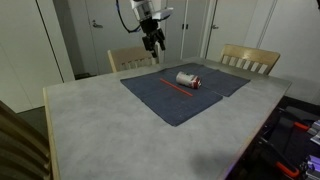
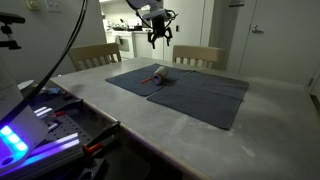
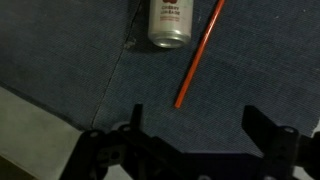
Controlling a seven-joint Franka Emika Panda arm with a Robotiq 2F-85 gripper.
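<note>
A pale drink can with a reddish end lies on its side on the dark cloth. Beside it is a thin red stick. In the wrist view the can is at the top edge, partly cut off, its label showing. The red stick runs diagonally to its right, its lower end just beyond the fingers. My gripper is open above the table's far side, clear of the can. From the wrist, the gap of the gripper shows only cloth.
Chairs stand around the table, one behind the arm and another at the far right. Bare white tabletop lies left of the cloth. In exterior view 2, my own arm's base stands at the near left.
</note>
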